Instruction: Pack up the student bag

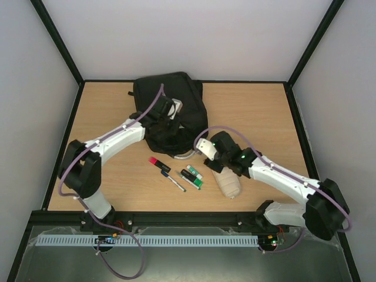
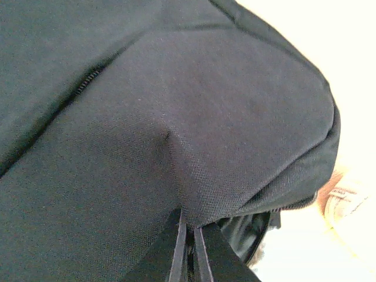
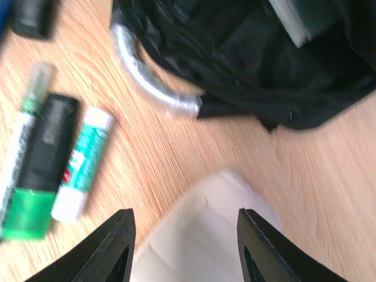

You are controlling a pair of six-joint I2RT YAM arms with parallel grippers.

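The black bag [image 1: 170, 91] lies at the back of the table, its mouth toward me. My left gripper is shut on the black fabric of the bag's flap [image 2: 200, 188]. A pale flat item [image 3: 302, 17] shows inside the opening. My right gripper stands open over one end of the beige pouch [image 3: 205, 226], the pouch between and below its fingers but not held. Left of it on the table are a glue stick [image 3: 84, 164], a green-capped black marker [image 3: 44, 164], a slim pen [image 3: 20, 141] and a red-capped marker [image 1: 158, 164].
A blue-capped pen [image 1: 173, 180] lies in front of the red-capped marker. The bag's grey handle loop [image 3: 147, 76] rests on the table before its mouth. Bare table [image 1: 258, 117] spreads to the right of the bag.
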